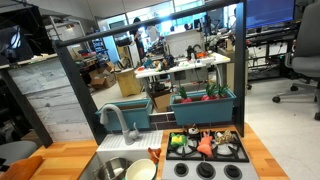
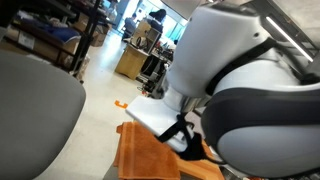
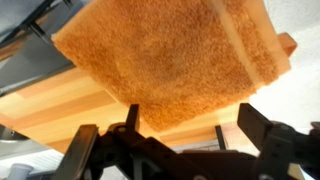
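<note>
An orange towel (image 3: pixel 170 60) fills much of the wrist view, lying on a wooden surface (image 3: pixel 75 108). Exterior view 2 shows the same towel (image 2: pixel 148 150) below the white robot arm (image 2: pixel 210 75). My gripper is open over the towel's near edge, its two black fingers wide apart with nothing gripped between them. Whether the fingertips touch the cloth cannot be told. At the lower left of exterior view 1, only part of the orange towel (image 1: pixel 28 167) shows.
Right of the wooden counter are a sink with a faucet (image 1: pixel 122 120), a white bowl (image 1: pixel 141 170) and a stove (image 1: pixel 205 158) with small toys on it. A blue planter (image 1: pixel 203 107) stands behind. A grey chair (image 2: pixel 40 115) is close by in exterior view 2.
</note>
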